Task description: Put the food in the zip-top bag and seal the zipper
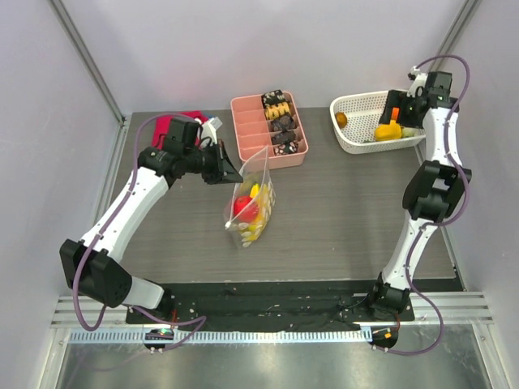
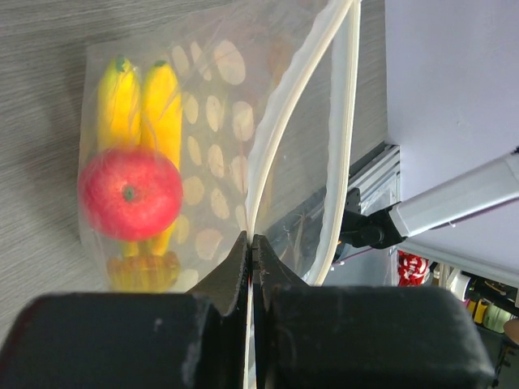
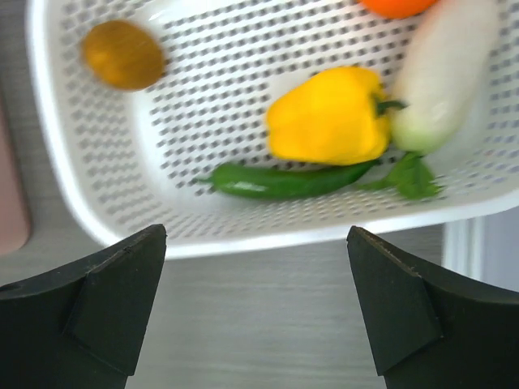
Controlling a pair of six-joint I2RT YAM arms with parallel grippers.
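Note:
The clear zip bag (image 1: 264,211) stands open mid-table, holding a red round fruit (image 2: 130,191) and yellow bananas (image 2: 162,113). My left gripper is shut on the bag's zipper edge. My right gripper hangs open over the white basket (image 1: 353,141) at back right, which holds a yellow pepper (image 3: 320,117), a green chili pepper (image 3: 276,182), a white vegetable (image 3: 442,73), an orange item (image 3: 393,5) and a brownish round item (image 3: 122,55).
A pink divided bin (image 1: 247,121) with several dark and yellow items stands at the back middle. A red object (image 1: 160,126) lies at back left. The front right part of the table is clear.

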